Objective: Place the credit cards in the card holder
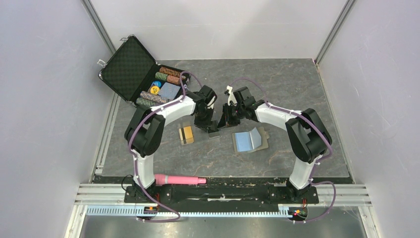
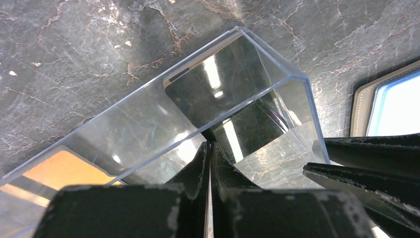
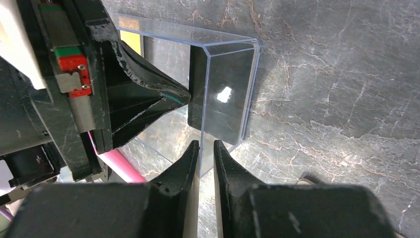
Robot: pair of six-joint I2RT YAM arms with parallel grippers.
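A clear acrylic box [image 2: 114, 134] lies under my left gripper, holding black cards [image 2: 218, 84] at its right end and an orange card [image 2: 69, 168] at its left. My left gripper is shut over the box, its tips by the black cards, with nothing clearly held. My right gripper has its fingertips slightly apart at the box's end wall; whether they touch it is unclear. The blue card holder [image 1: 244, 142] lies on a tan base at the right, with a flap raised.
An open case [image 1: 128, 69] with chip rolls is at the back left. A pink cylinder [image 1: 176, 179] lies along the front edge. The back right of the grey table [image 1: 292, 79] is clear.
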